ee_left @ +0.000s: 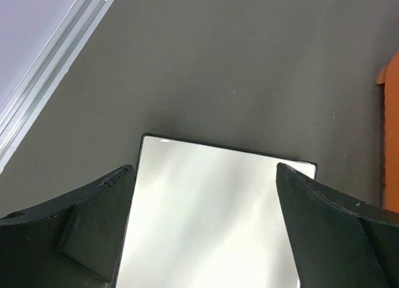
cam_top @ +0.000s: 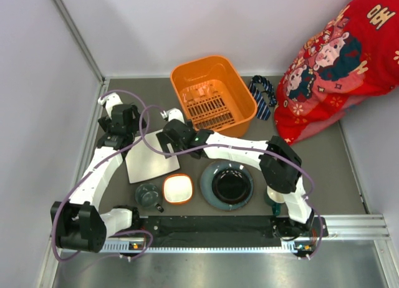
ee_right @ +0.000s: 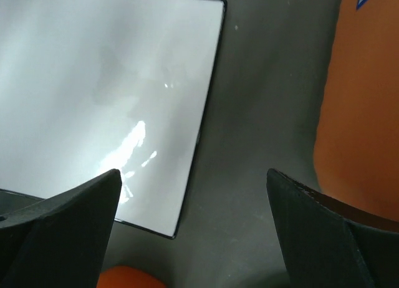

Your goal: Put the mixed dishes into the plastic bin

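The orange plastic bin (cam_top: 242,101) stands empty at the back, set askew. Along the front lie a dark glass mug (cam_top: 148,194), a white dish with an orange rim (cam_top: 178,187), and a black bowl (cam_top: 231,186) resting in a blue-grey plate (cam_top: 208,191). A white and teal mug (cam_top: 274,196) at the right is partly covered by my right arm. My left gripper is open above the back of a white board (ee_left: 206,213), empty. Open and empty too, my right gripper hovers over the board's right edge, left of the bin.
A striped blue tie (cam_top: 262,101) lies right of the bin, beside a big red patterned cloth bundle (cam_top: 336,63). White walls close in the left and back. Bare grey table (cam_top: 318,182) shows at the right.
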